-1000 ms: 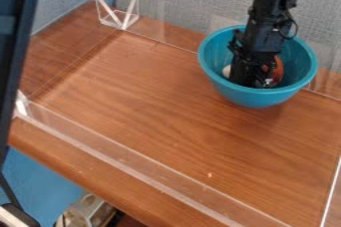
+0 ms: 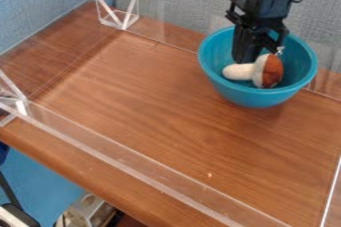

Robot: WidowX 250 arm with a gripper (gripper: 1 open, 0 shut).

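Note:
My black gripper hangs over the back left part of a cyan bowl, its fingertips low in the bowl's upper area, shut with nothing visible between them. In the bowl lies a toy mushroom, its white stem to the left and its rounded orange-brown and white cap to the right. It sits below and in front of the fingertips.
The bowl stands at the back right of a wooden tabletop, with clear edging along its sides and white corner brackets at back left and left. The middle and front of the table are clear. A grey wall rises behind.
My gripper has risen out of the depth of the bowl, uncovering the white and orange-brown toy mushroom, which remains inside. The bowl stands where it was.

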